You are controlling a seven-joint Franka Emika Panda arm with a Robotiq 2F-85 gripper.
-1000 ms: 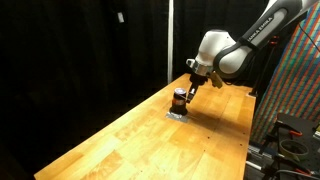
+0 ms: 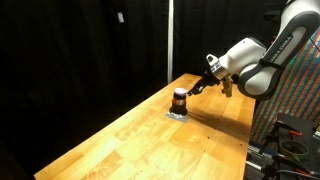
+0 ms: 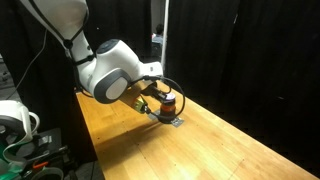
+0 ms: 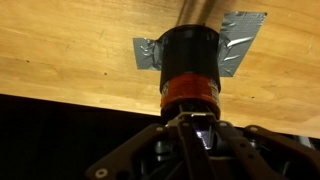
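Observation:
A dark cylindrical container (image 2: 180, 97) with a pale top stands upright on the wooden table, grey tape around its foot. From above, in the wrist view, the container (image 4: 190, 50) shows as black with an orange-brown band. Close beside it, to its right in the first exterior view, my gripper (image 2: 194, 92) hangs low over the table. The gripper looks shut at the bottom of the wrist view; what lies between its fingers is too dark to make out. In the second exterior view the container (image 3: 169, 101) is just beyond the gripper.
Strips of silver tape (image 4: 238, 42) hold the container's base to the table. The wooden tabletop (image 2: 130, 145) is bare towards the front left. Black curtain (image 2: 80, 70) hangs behind it, and a thin upright pole (image 2: 170, 40) stands at the back edge.
The arm has drawn back to the right in the first exterior view, tilting as it goes. The gripper has come slightly away from the container, which has stayed in place.

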